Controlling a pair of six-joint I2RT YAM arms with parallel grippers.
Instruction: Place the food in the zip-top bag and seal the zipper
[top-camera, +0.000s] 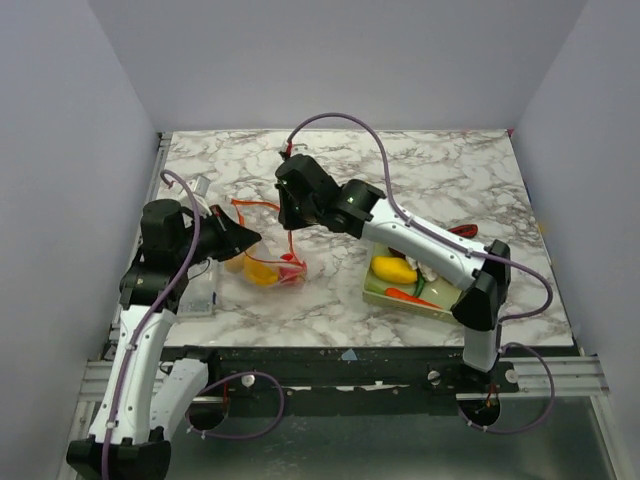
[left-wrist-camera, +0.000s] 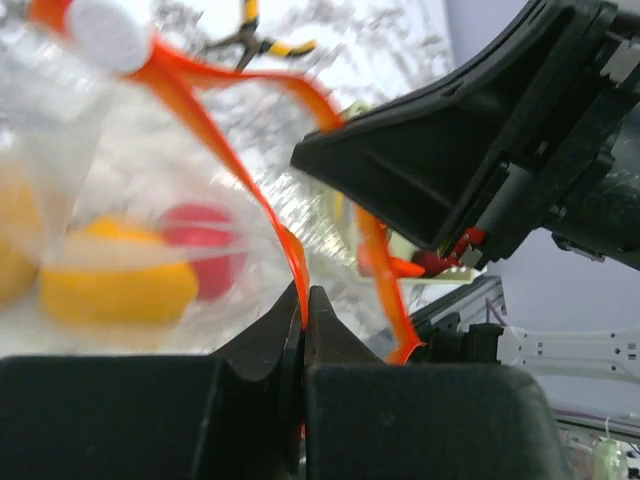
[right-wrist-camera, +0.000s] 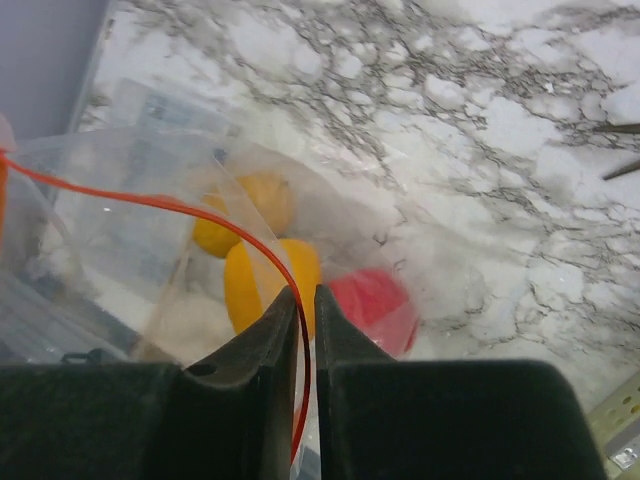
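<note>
A clear zip bag with a red-orange rim (top-camera: 262, 203) stands with its mouth spread between my two grippers. Inside lie yellow food (left-wrist-camera: 120, 278), a red piece (right-wrist-camera: 375, 308) and another yellow-orange piece (right-wrist-camera: 258, 205). My left gripper (top-camera: 255, 240) is shut on the rim at the bag's left; the orange strip (left-wrist-camera: 288, 245) runs between its fingertips. Over the right side, my right gripper stands slightly open, with the thin red rim passing through the narrow gap between its fingers. The plastic blurs the food's outlines.
To the right, a green tray (top-camera: 410, 308) holds a yellow pepper-like piece (top-camera: 393, 270), a carrot (top-camera: 410, 297) and other food, partly hidden under the right arm. A clear flat object (top-camera: 200, 290) lies left of the bag. The back of the marble table is clear.
</note>
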